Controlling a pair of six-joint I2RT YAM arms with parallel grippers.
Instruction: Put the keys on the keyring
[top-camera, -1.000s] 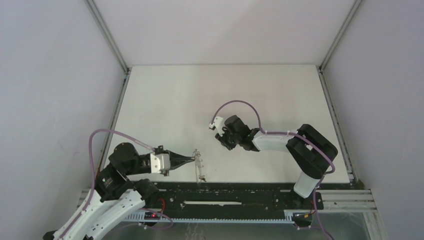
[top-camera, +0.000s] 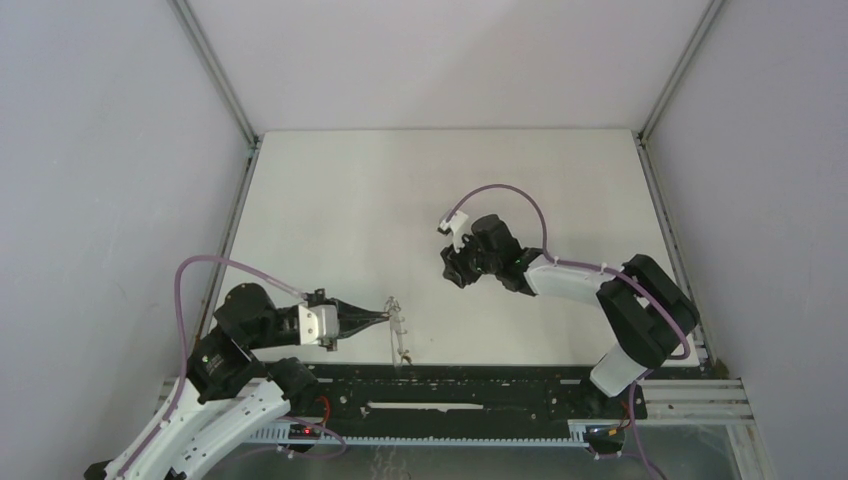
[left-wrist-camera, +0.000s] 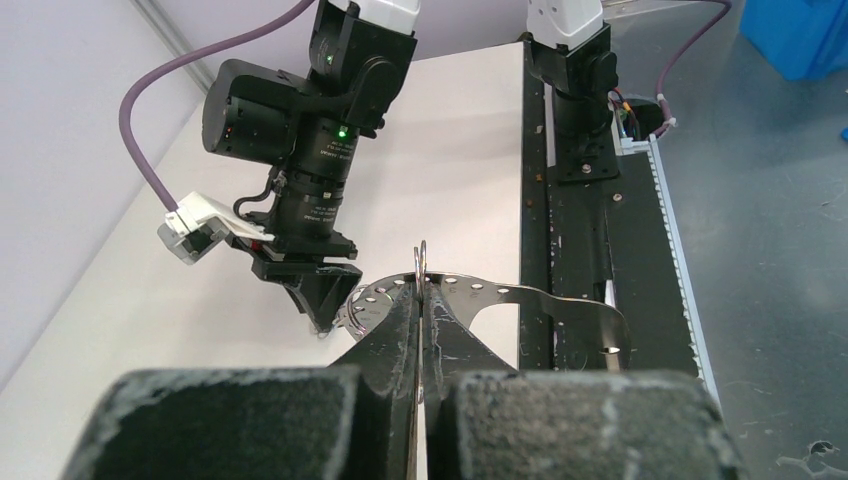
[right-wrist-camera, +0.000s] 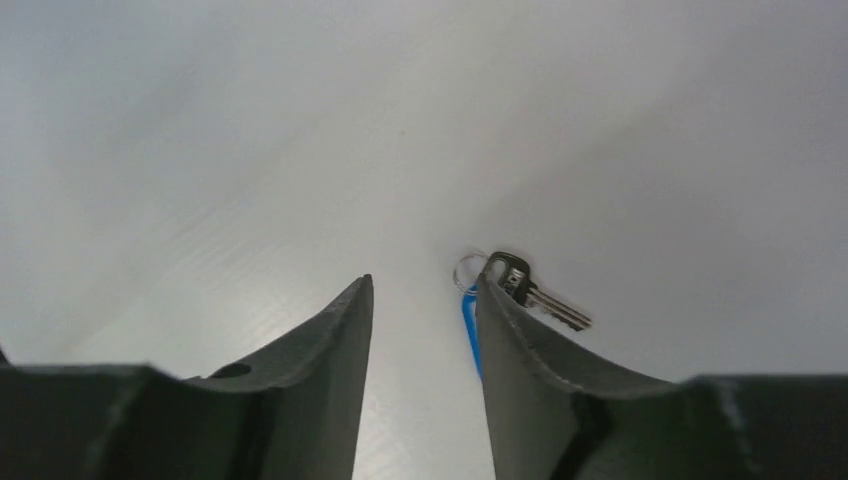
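From the tip of my left gripper (top-camera: 389, 316) hangs a long, flat silvery keyring piece (top-camera: 398, 335); in the left wrist view, the keyring (left-wrist-camera: 465, 290) has a row of holes and small rings at the fingertips. My left gripper is shut on its thin edge. Over the middle of the table, my right gripper (top-camera: 457, 277) is open with nothing between its fingers. In the right wrist view, a black-headed key (right-wrist-camera: 514, 275), with a thin ring (right-wrist-camera: 467, 272) and a blue tag (right-wrist-camera: 471, 322), lies on the table beyond the right-hand finger (right-wrist-camera: 497, 340), which partly covers them.
The white table (top-camera: 330, 190) is otherwise bare, with wide free room at the back and left. Walls flank it. Along the front runs a dark rail (top-camera: 480, 372). A blue box (left-wrist-camera: 798, 38) stands off the table in the left wrist view.
My right arm has moved to the right and towards the back of the table, away from the left gripper. The left arm and its keyring have not moved.
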